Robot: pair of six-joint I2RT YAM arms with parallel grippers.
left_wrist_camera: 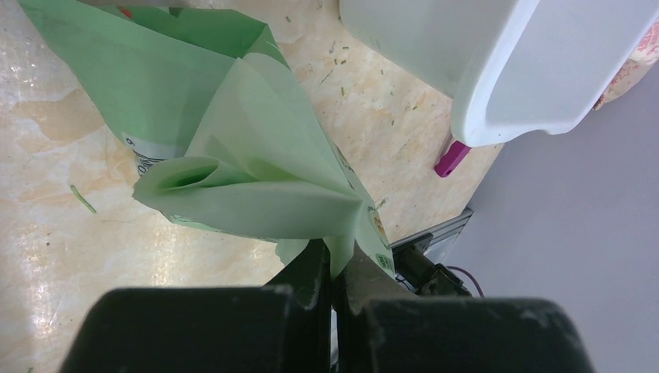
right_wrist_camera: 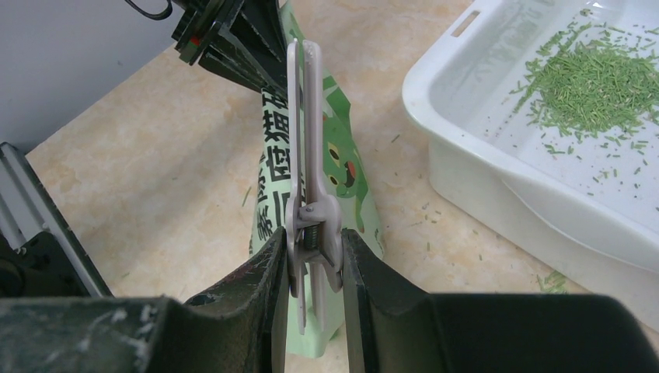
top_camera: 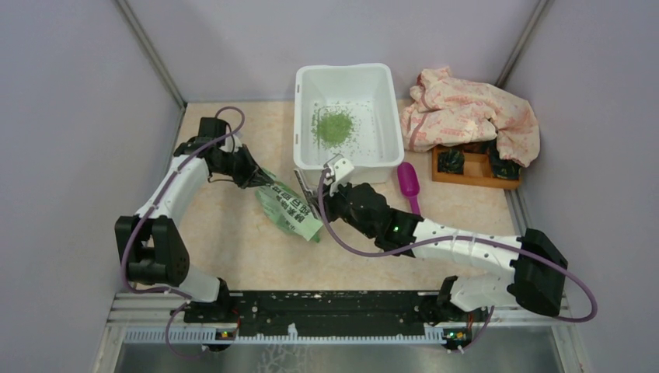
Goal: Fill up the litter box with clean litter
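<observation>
The green litter bag [top_camera: 289, 208] lies on the table left of centre, printed side up. My left gripper is shut on a gathered piece of its thin film. A pale, long-armed spring clip [right_wrist_camera: 305, 148] is held upright in the right wrist view, with my right gripper shut on its spring end. Its arms pass in front of the bag there; whether they touch it, I cannot tell. The white litter box [top_camera: 301, 116] stands at the back, a small heap of green litter [top_camera: 333, 129] on its floor.
A purple scoop [top_camera: 408, 180] rests right of the box. At the back right, a patterned cloth [top_camera: 474, 109] partly covers a wooden tray [top_camera: 474, 181] with dark items. Loose green bits are scattered on the table, whose front right area is largely clear.
</observation>
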